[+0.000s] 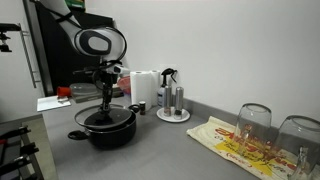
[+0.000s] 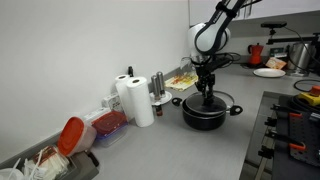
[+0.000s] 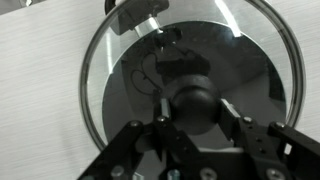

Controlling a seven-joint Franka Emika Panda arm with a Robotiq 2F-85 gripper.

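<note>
A black two-handled pot [image 1: 118, 137] stands on the grey table. My gripper [image 1: 105, 104] is above it, shut on the black knob [image 3: 196, 92] of a round glass lid [image 3: 130, 48]. In exterior view 2, the lid [image 2: 222, 101] lies over the mouth of the pot [image 2: 205, 121], slightly off to one side. Whether its rim rests fully on the pot cannot be told. From the wrist, the lid's clear rim encircles the dark pot interior, and the fingers [image 3: 229, 117] flank the knob.
Paper towel rolls [image 1: 146, 88] and a white plate of bottles and shakers [image 1: 172, 114] stand behind the pot. Two upturned glasses [image 1: 252, 122] and a patterned cloth [image 1: 228, 138] lie to the right. Bare table [image 1: 160, 155] is in front.
</note>
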